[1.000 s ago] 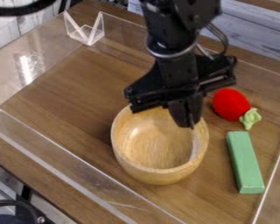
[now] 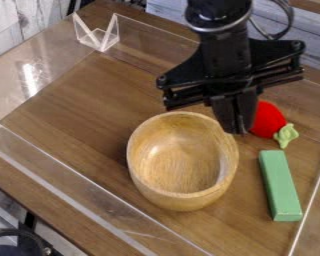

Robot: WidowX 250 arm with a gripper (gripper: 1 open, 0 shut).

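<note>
My black gripper (image 2: 232,118) hangs over the back right of a wooden bowl (image 2: 182,170), its narrow fingers shut, with nothing seen between them. The bowl is empty and stands on the wooden table. A red vegetable with a green top (image 2: 268,119) lies just right of the fingertips, partly behind the gripper. A green block (image 2: 280,185) lies to the right of the bowl.
The table (image 2: 76,110) is clear to the left. Clear plastic walls edge it, and a small clear holder (image 2: 97,31) stands at the back left.
The gripper has risen and moved right, from over the bowl's interior toward the red vegetable. The bowl and the other objects are unchanged.
</note>
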